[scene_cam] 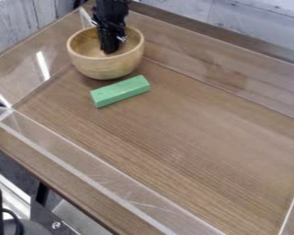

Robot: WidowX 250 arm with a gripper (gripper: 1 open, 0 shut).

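Note:
A wooden bowl (103, 61) sits at the back left of the table. My dark gripper (109, 41) reaches down into it from the top of the view; its fingertips are partly hidden in the bowl, and I cannot make out what, if anything, is between them. A green block (118, 91) lies on the table just in front of the bowl.
The wooden table (186, 147) is clear across the middle and right. A white wall (248, 23) runs behind it. Clear strips cross the left and front edges, and dark cables hang at the lower left.

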